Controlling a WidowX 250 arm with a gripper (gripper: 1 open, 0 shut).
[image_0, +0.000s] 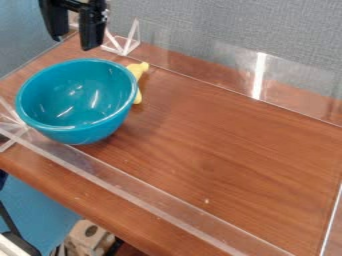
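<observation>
The black gripper (71, 36) hangs at the top left, open, above the far rim of a large teal bowl (75, 113) and apart from it. The bowl sits on the left of the wooden table and looks empty. A small yellow object (136, 71) lies just behind the bowl's right side, partly hidden by it.
The middle and right of the table (227, 160) are clear. Clear plastic edging runs along the front and back, with clear triangular braces at the left and back. A grey wall stands behind. Wooden and black hardware sits below the front left edge.
</observation>
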